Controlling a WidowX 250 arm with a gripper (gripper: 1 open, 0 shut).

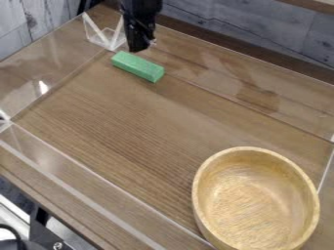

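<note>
A green block (137, 66) lies flat on the wooden surface (144, 127) in the upper middle. Above it, at the top of the view, my black gripper (128, 41) hangs apart from the block, toward the back. Its fingers are small and dark, and I cannot tell whether they are open or shut.
A large round tan bowl (255, 195) fills the front right. A clear crumpled item, perhaps plastic, is beside the gripper at the back left. The middle and left of the surface are clear. Walls border the back.
</note>
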